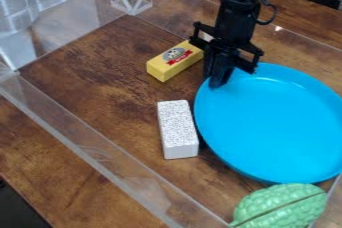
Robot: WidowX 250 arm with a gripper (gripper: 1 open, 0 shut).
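My black gripper (222, 62) reaches down from the top, its tip at the back-left rim of a blue plate (267, 132), just right of a yellow box (174, 61) with a printed label. The fingers are bunched together and look shut, with nothing visible between them, though their tips are hard to make out. A white speckled block (178, 129) lies left of the plate.
A green ribbed object (278, 208) sits at the front right. A clear plastic wall (104, 155) borders the wooden work surface (80, 92), which is mostly bare on the left.
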